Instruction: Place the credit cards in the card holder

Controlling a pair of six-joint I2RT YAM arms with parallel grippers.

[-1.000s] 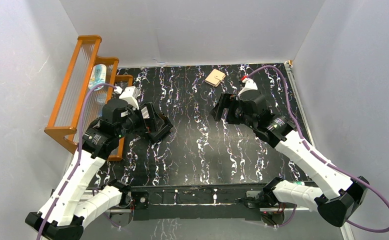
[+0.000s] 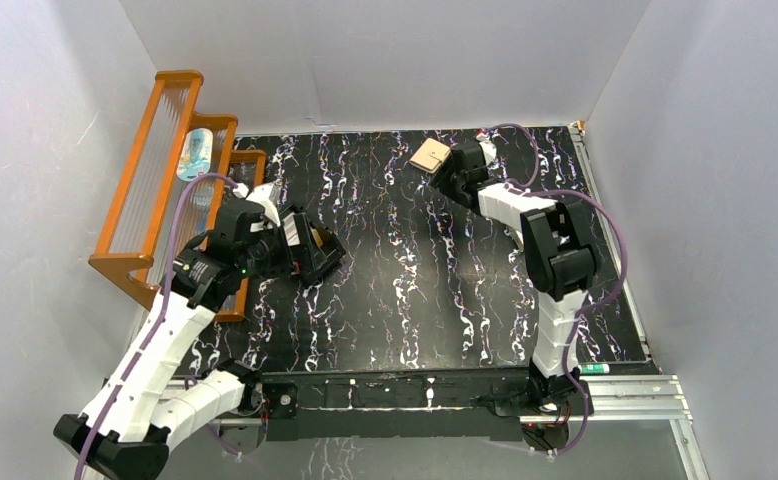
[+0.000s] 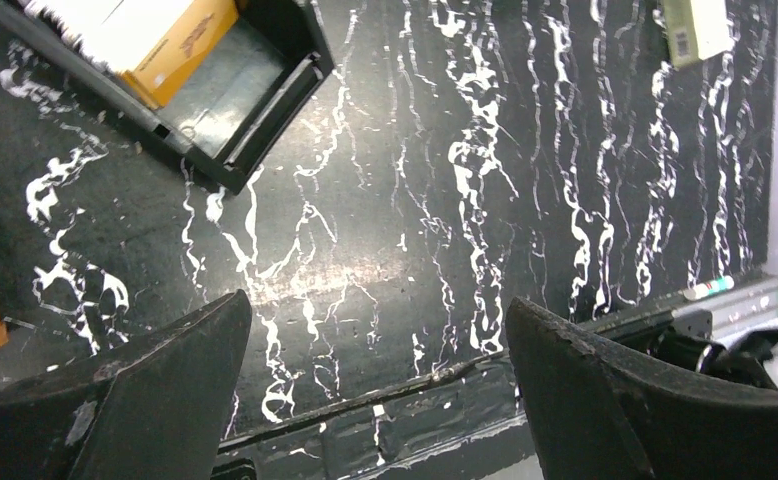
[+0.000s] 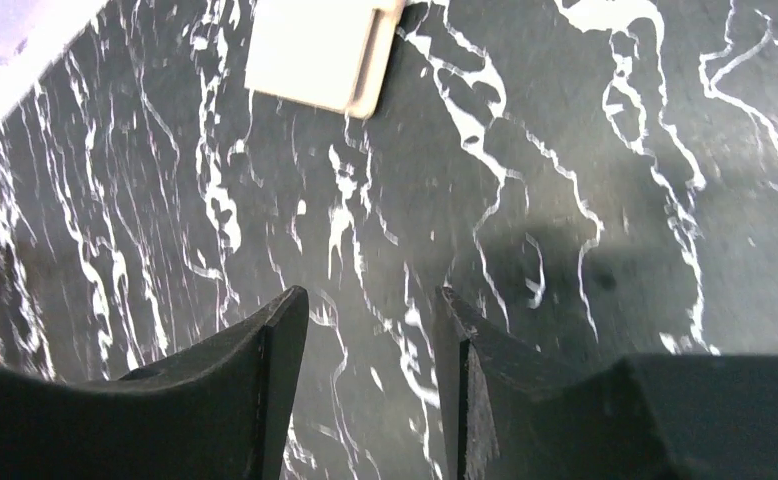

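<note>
A beige card holder lies at the back of the marble table, just left of my right gripper; in the right wrist view it is at the top, ahead of the fingers. My right gripper is part open and empty. My left gripper stands open over a black tray; in the left wrist view the tray holds a yellow-sided stack, possibly cards, partly cut off. Nothing is between the left fingers.
A wooden rack with a light-blue item stands at the left. A pale object lies on the right of the table, largely hidden from above. The middle is clear; walls bound the back and sides.
My right arm has swung forward, carrying its gripper toward the back of the table near the beige card holder. The left arm is almost unchanged.
</note>
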